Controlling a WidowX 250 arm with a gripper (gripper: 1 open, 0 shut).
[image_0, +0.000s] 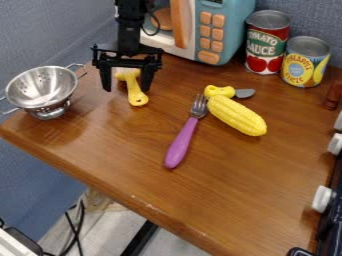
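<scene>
My black gripper (127, 66) is low over a yellow brush (136, 93) at the back left of the wooden table, its fingers either side of the brush's head. Whether they touch or grip it is too small to tell. The brush's handle points toward the front.
A steel colander (42, 92) sits at the left edge. A purple fork (179, 145), toy corn (238, 115) and a yellow-handled cutter (222, 92) lie centre-right. Cans (266, 45) and a toy microwave (214, 30) stand behind. The front of the table (187, 210) is clear.
</scene>
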